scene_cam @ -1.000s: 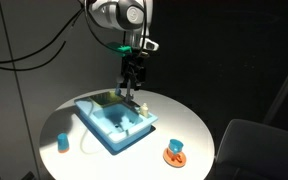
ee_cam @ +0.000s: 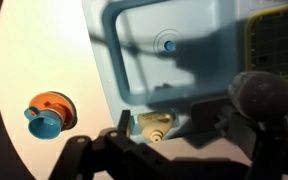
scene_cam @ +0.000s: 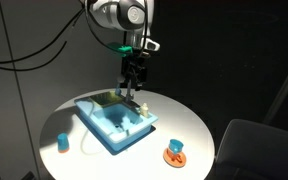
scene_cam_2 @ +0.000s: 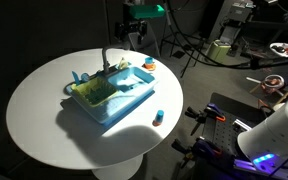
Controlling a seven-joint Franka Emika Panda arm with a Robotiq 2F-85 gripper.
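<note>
A light blue toy sink (scene_cam: 112,122) sits on the round white table, and its basin and drain show in the wrist view. My gripper (scene_cam: 134,84) hangs above the sink's far side, pointing down. In the wrist view its dark fingers stand apart, and nothing is seen held between them. Below, at the sink's corner, is a small beige object (ee_cam: 156,127). A grey faucet (ee_cam: 263,96) rises close to the right finger and partly hides it. A blue cup (ee_cam: 44,125) and an orange saucer (ee_cam: 55,103) are away from the sink, near the table's edge.
A small blue cylinder (scene_cam: 63,142) stands near the table edge, apart from the sink. The sink's other side holds a yellowish-green rack (scene_cam_2: 96,92). Bare tabletop (scene_cam_2: 46,112) lies around the sink. A dark chair or sofa (scene_cam: 252,150) is beside the table.
</note>
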